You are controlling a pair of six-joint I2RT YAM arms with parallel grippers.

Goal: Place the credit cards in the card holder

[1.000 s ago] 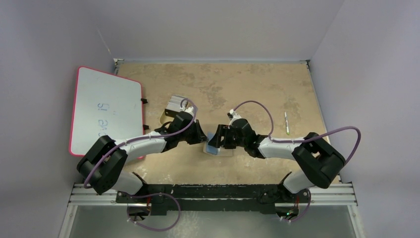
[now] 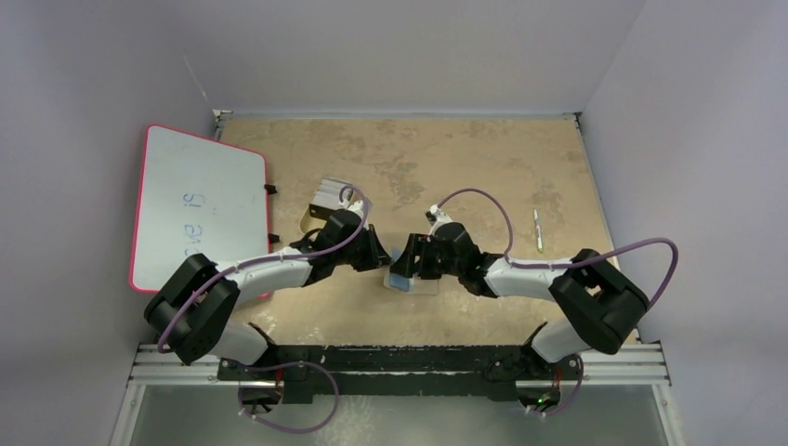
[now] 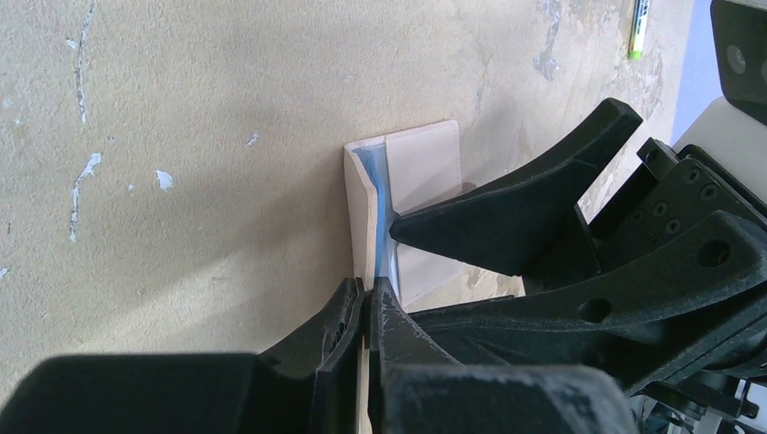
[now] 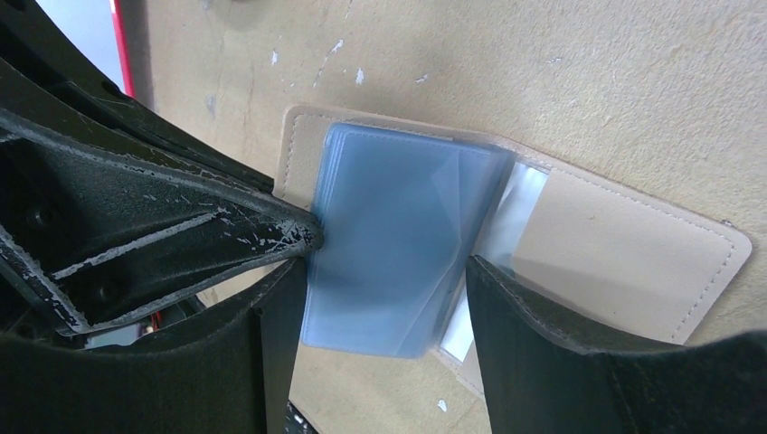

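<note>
The beige card holder lies spread open on the table, its clear blue sleeves standing between the covers. My left gripper is shut on the holder's raised left cover, a thin beige edge showing between its fingers. My right gripper stands open above the sleeves, one fingertip on either side of them and nothing clasped; from the left wrist, one of its fingertips appears close to the blue sleeves. No separate credit card can be made out in these views.
Behind the left arm sits a grey-and-white stack beside a yellowish round item, partly hidden. A whiteboard leans at the left; a pen lies far right. The table's back is clear.
The holder's left cover has shifted very slightly to the right along with the left gripper's fingertips. The right arm looks unchanged.
</note>
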